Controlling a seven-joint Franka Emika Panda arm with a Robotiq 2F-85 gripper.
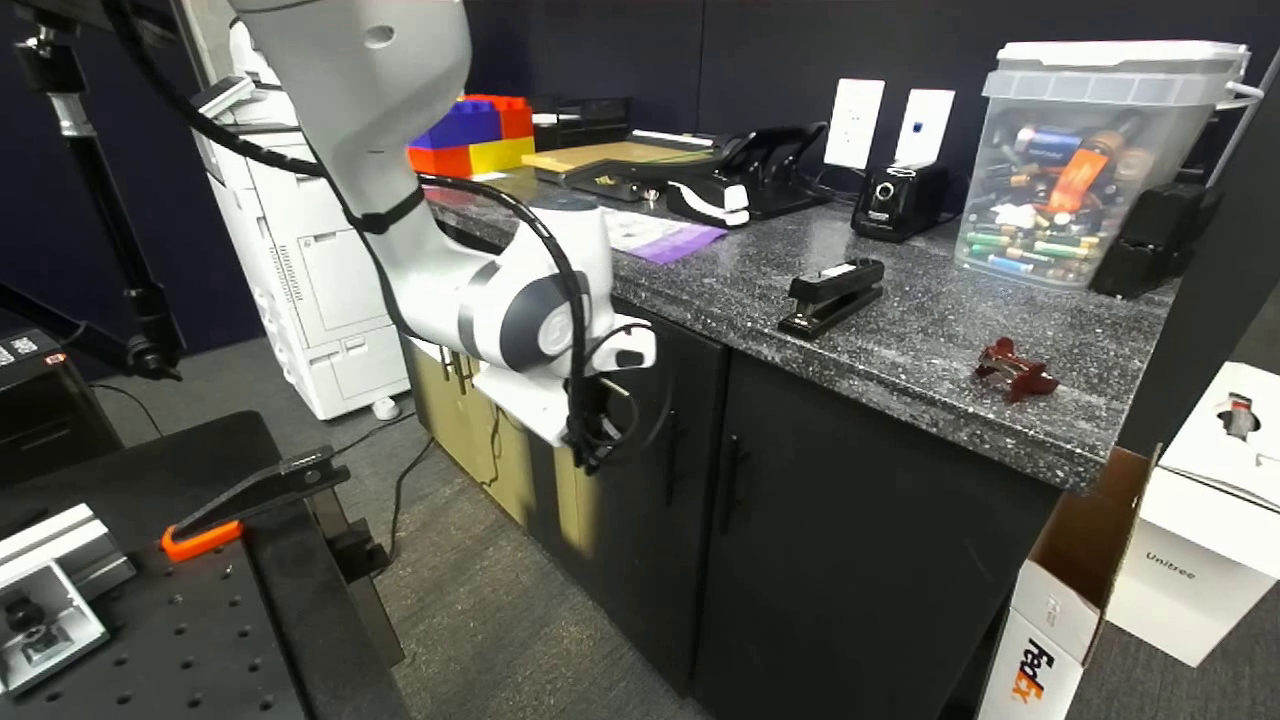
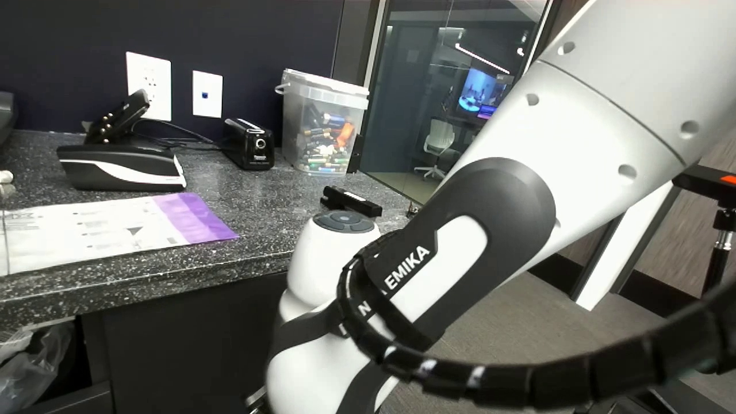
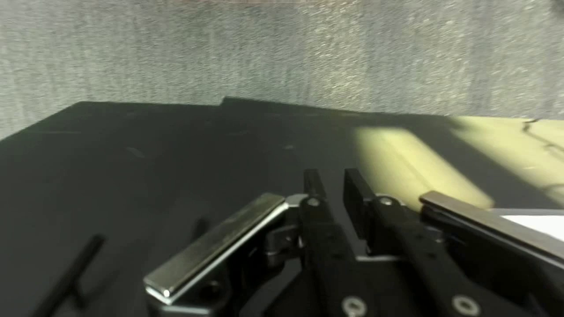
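Note:
My gripper (image 1: 588, 450) hangs low in front of the dark cabinet doors (image 1: 828, 528), below the counter's edge. In the wrist view my gripper has its black fingers near each other, a narrow gap between their tips. Nothing plainly shows in that gap, and whether something sits deeper is too dark to tell. One black bar handle (image 3: 74, 277) stands out from the cabinet at lower left; a second handle (image 3: 199, 228) is partly hidden by a metal link. The same handles, one (image 1: 731, 480) on the nearer door and one (image 1: 672, 442) beside it, are right of my gripper.
On the speckled counter (image 1: 912, 324) are a black stapler (image 1: 834, 294), a dark red object (image 1: 1015, 368) and a clear bucket of batteries (image 1: 1056, 180). A black table (image 1: 132, 600) stands opposite the cabinet; carpeted floor (image 1: 504, 600) is clear between them.

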